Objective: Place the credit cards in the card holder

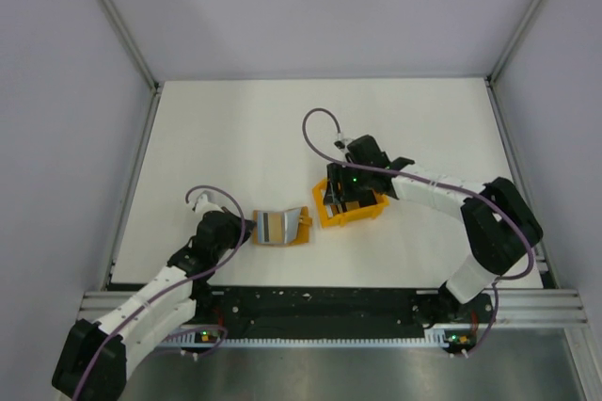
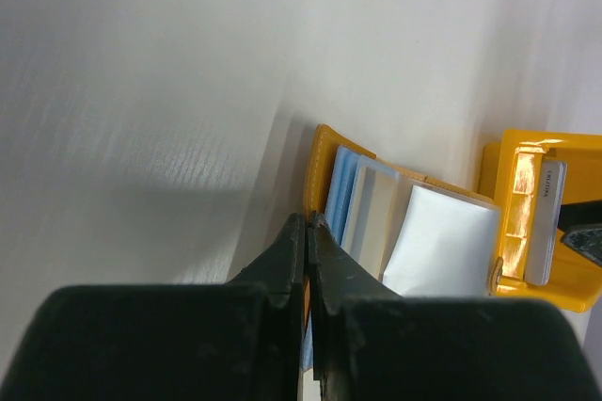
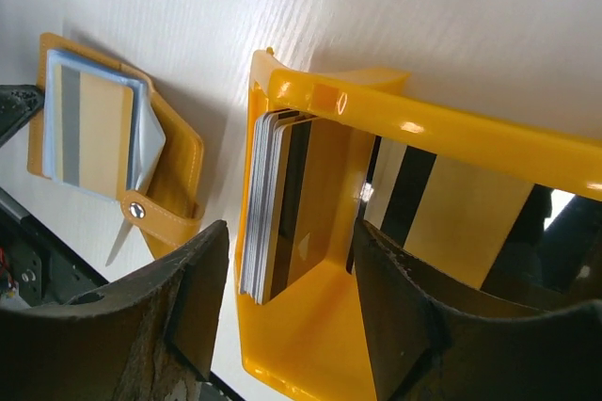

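The tan card holder (image 1: 302, 237) lies spread on the table, its clear sleeves and a tan card (image 3: 102, 133) showing. At its left edge, the left gripper is shut, its tips against the brown cover (image 2: 323, 168); whether the cover's edge is pinched between them I cannot tell. The yellow tray (image 1: 329, 217) stands just right of the holder. Several thin cards (image 3: 270, 213) lean on edge at its left end. Over that end my right gripper is open, one fingertip on each side of the stack and nothing gripped.
More cards, tan (image 3: 467, 216) and dark, lie farther along in the tray. The tray's raised rim (image 3: 451, 133) runs close beyond the right fingers. The back of the white table (image 1: 245, 128) is clear.
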